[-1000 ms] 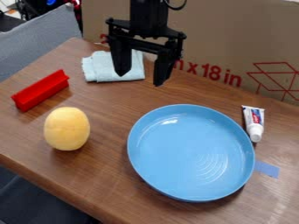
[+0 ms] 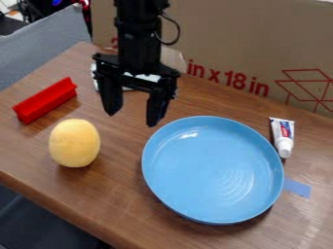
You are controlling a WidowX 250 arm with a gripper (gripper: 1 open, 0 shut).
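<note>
My black gripper (image 2: 134,105) hangs over the middle-back of the wooden table, open, its two fingers pointing down with a wide gap between them. It is above and to the right of a yellow rounded object (image 2: 74,143) and up-left of a blue plate (image 2: 212,167). A red bar-shaped object (image 2: 45,100) lies at the left edge. A pale cloth lies behind the gripper, mostly hidden by it.
A white tube (image 2: 282,137) lies right of the plate, with a strip of blue tape (image 2: 298,188) below it. A cardboard box (image 2: 247,49) stands along the back. The table's left edge runs past the red object.
My gripper has moved down and to the left from above the back of the table, now covering much of the pale cloth. The objects on the table have not moved.
</note>
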